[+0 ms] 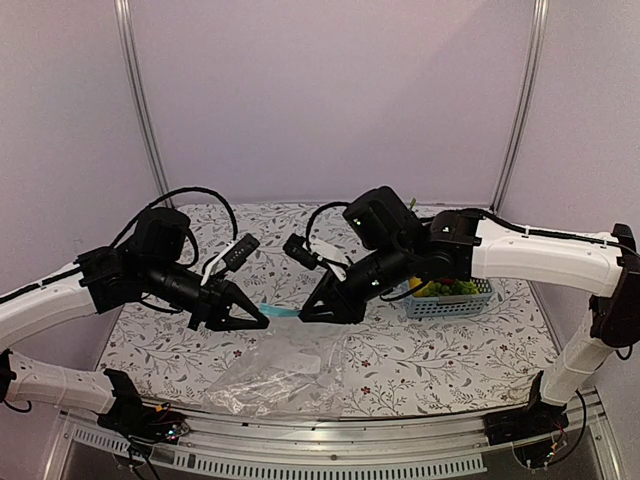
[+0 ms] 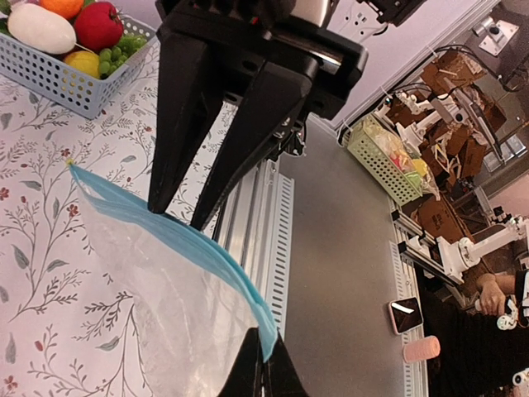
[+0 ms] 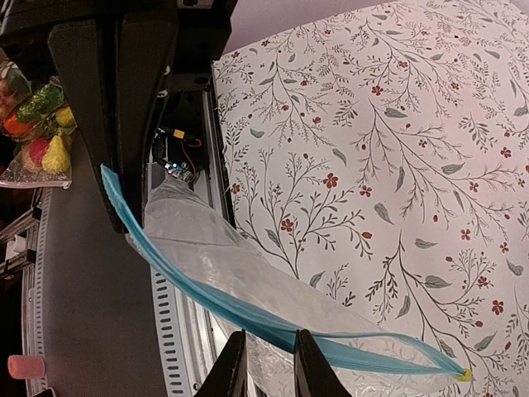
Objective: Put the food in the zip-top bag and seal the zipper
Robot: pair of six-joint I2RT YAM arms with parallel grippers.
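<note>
The clear zip top bag (image 1: pixel 275 370) hangs over the table's front, its blue zipper strip (image 2: pixel 124 198) running between my grippers. My left gripper (image 1: pixel 262 322) is shut on one end of the strip (image 2: pixel 266 331). My right gripper (image 1: pixel 308 314) has its fingertips at the middle of the strip, part open as far as the right wrist view shows (image 3: pixel 273 356); whether the strip is clamped there is unclear. The food, with an orange (image 2: pixel 58 12), red pepper (image 2: pixel 99 29) and grapes (image 2: pixel 111 62), sits in a grey basket (image 1: pixel 445 305).
The basket stands at the right of the patterned table (image 1: pixel 440 370), behind my right arm. The back and middle of the table are clear. The front edge with its metal rail (image 1: pixel 330 460) lies just below the bag.
</note>
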